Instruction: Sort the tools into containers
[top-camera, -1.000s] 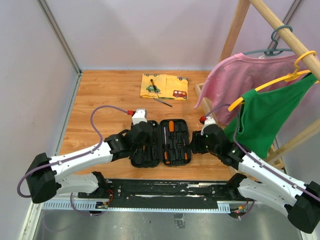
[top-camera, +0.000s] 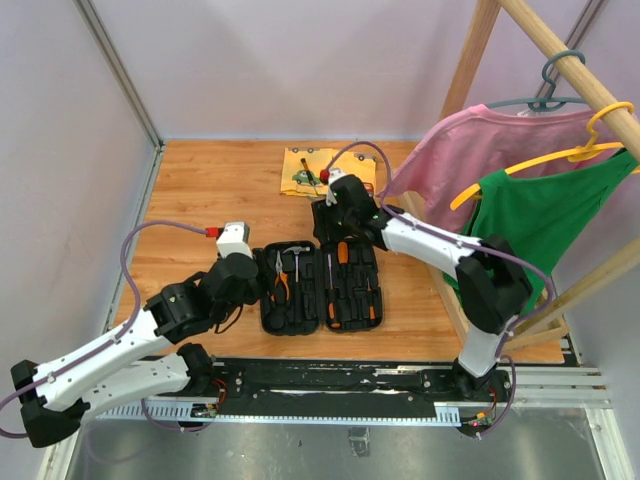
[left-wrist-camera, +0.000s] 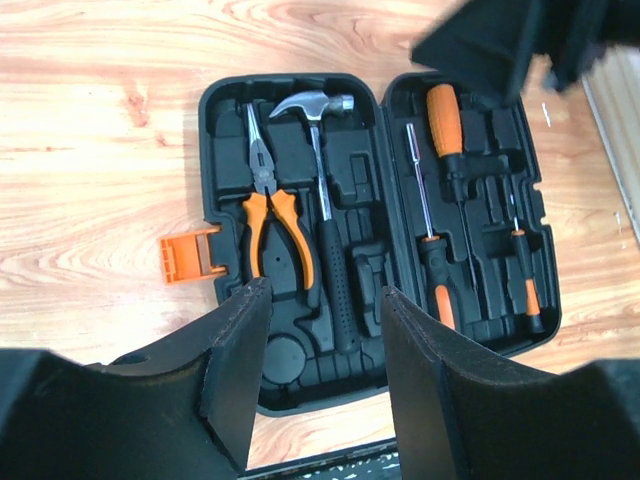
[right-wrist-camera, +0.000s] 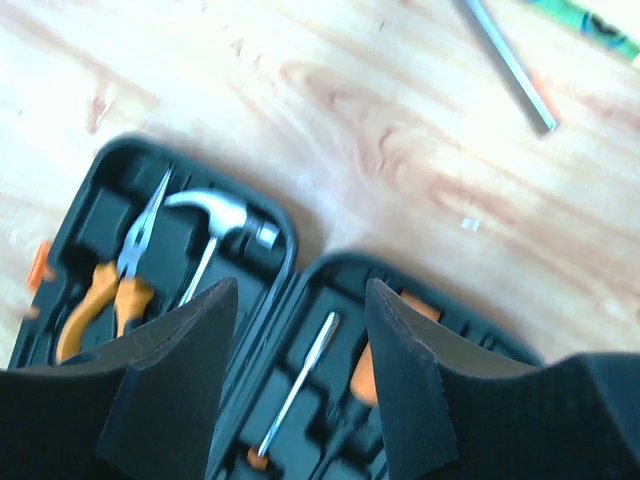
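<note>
An open black toolbox (left-wrist-camera: 385, 215) lies flat with tools in both halves. Its left half holds orange-handled pliers (left-wrist-camera: 287, 215) and a hammer (left-wrist-camera: 336, 265). Orange-handled screwdrivers, among them a thick one (left-wrist-camera: 445, 118), lie in the right half. My left gripper is over the left half, its fingers parted with nothing between them. Above the box's far edge hovers my right gripper, open and empty. Beyond the box, a dark-handled tool (top-camera: 307, 172) rests on the yellow cloth, and a metal shaft (right-wrist-camera: 508, 70) shows on the wood.
The yellow cloth (top-camera: 296, 163) lies at the back, partly hidden by the right arm. An orange latch (left-wrist-camera: 185, 258) sticks out at the box's left side. A wooden rack with a pink garment (top-camera: 480, 150) and a green one (top-camera: 560, 210) stands right. Table left is clear.
My right arm has swung from beside the box's right edge to above its far edge, near the cloth. My left gripper has shifted left, uncovering more of the box's left half.
</note>
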